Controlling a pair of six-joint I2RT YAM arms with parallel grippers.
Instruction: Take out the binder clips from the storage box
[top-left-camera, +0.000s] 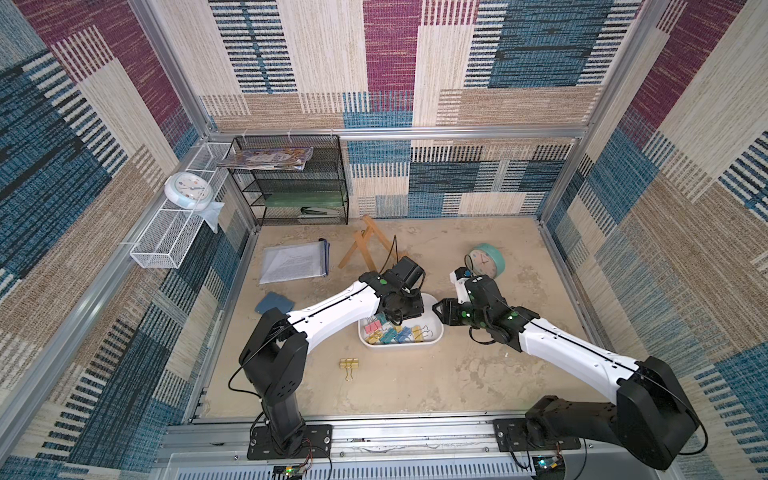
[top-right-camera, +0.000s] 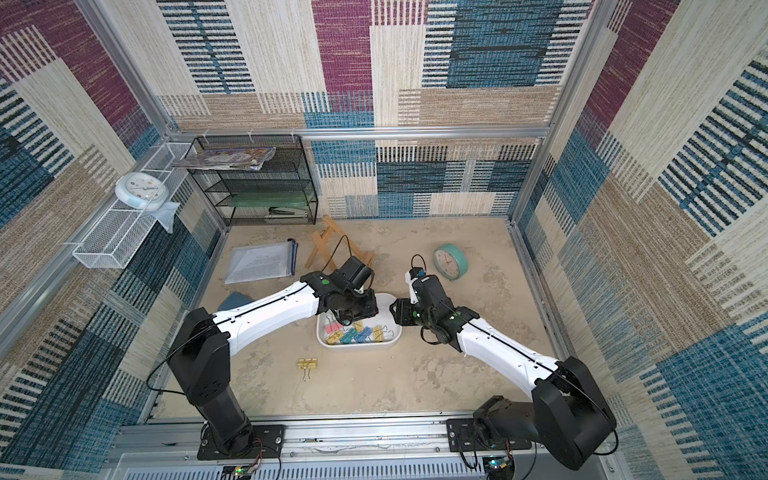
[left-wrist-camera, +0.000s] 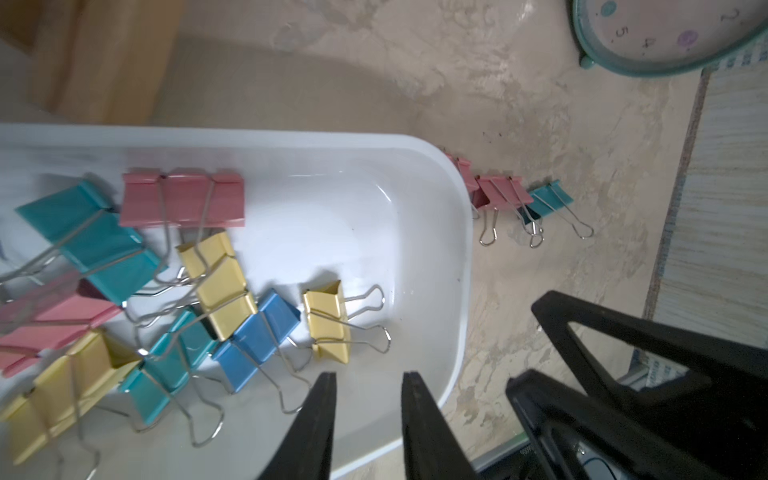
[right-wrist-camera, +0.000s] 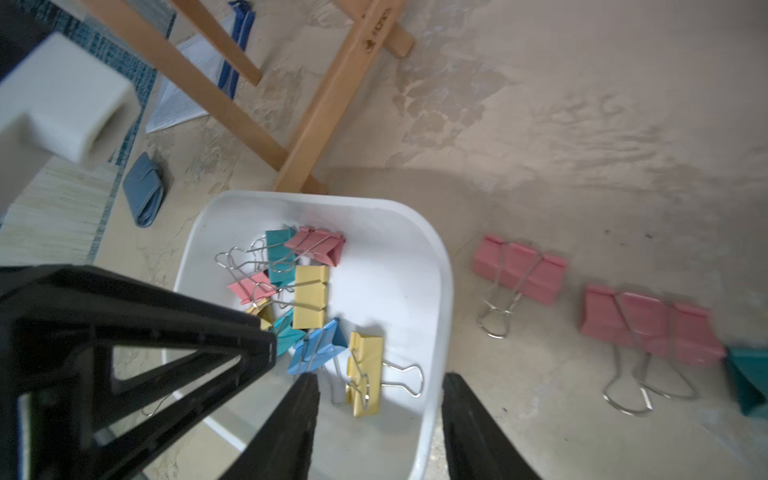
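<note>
The white storage box (top-left-camera: 400, 345) holds several pink, teal, yellow and blue binder clips. A yellow clip (left-wrist-camera: 326, 321) lies nearest its right end, with a blue clip (left-wrist-camera: 257, 340) beside it. Over the box, my left gripper has its fingers part way apart, and only box floor and wall show between them. My right gripper is open at the box's right wall, nothing between its fingers. Outside, two pink clips (right-wrist-camera: 520, 269) and a teal clip (right-wrist-camera: 749, 382) lie to the right; a yellow clip (top-left-camera: 349, 363) lies front left.
Both grippers are close together over the box. A wooden stand (top-left-camera: 368, 240) is behind it, and a teal clock (top-right-camera: 451, 261) stands back right. A blue cloth (top-left-camera: 274, 302) and a clear folder (top-left-camera: 294, 261) lie left. The front table is mostly free.
</note>
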